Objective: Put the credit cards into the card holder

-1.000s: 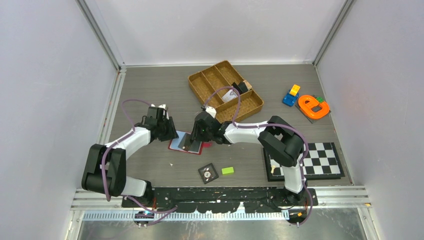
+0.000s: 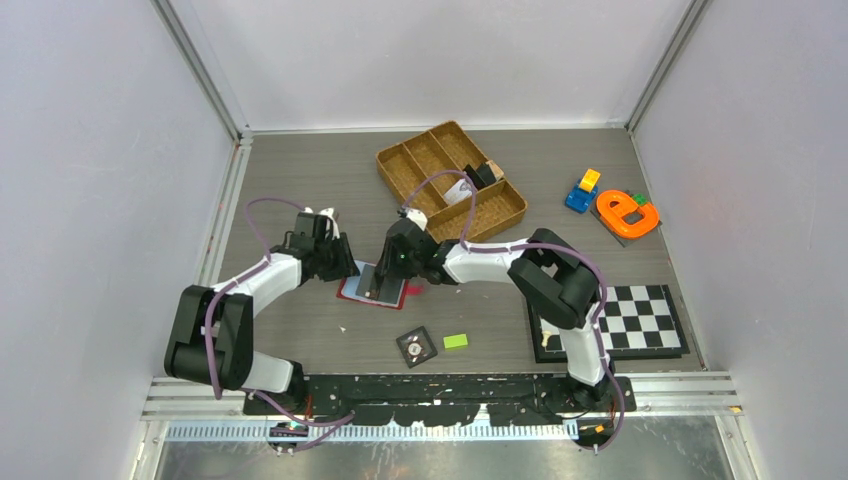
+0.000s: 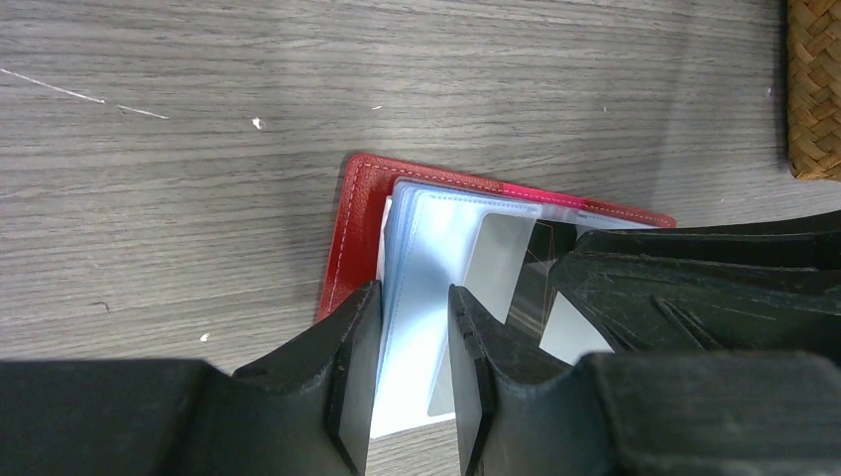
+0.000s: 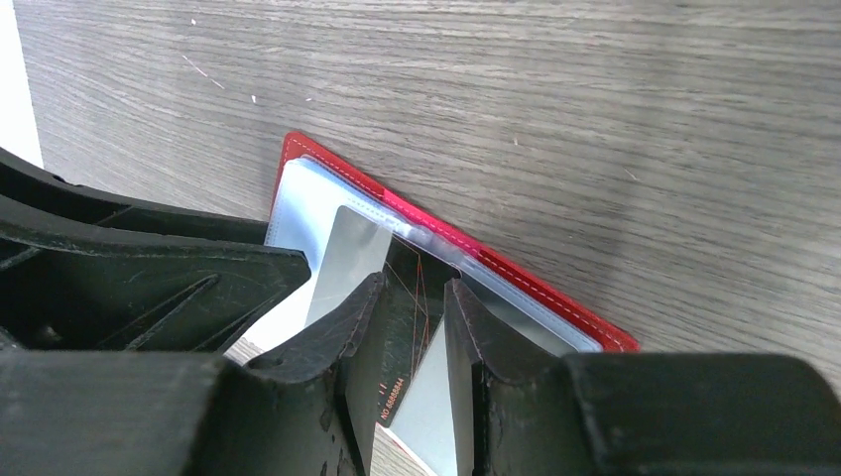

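Observation:
A red card holder [image 2: 400,299] with clear sleeves lies on the table, open beneath both grippers; in the left wrist view its red cover [image 3: 347,238] shows around pale sleeves. My left gripper is part open at the holder's left edge, the sleeve edge between its fingers; whether it grips it I cannot tell. My right gripper stands part open over a dark card [image 4: 407,337] with red lines and grey sleeves or cards beside it; whether it touches the card is unclear.
A wicker organiser [image 2: 420,160] holding dark and white items is behind. A compass [image 2: 416,347], green block [image 2: 455,341], chessboard [image 2: 640,320] and toys [image 2: 620,215] lie around. The table's left rear is clear.
My right gripper and arm have shifted very slightly toward the back of the table over the holder. The left arm looks unchanged.

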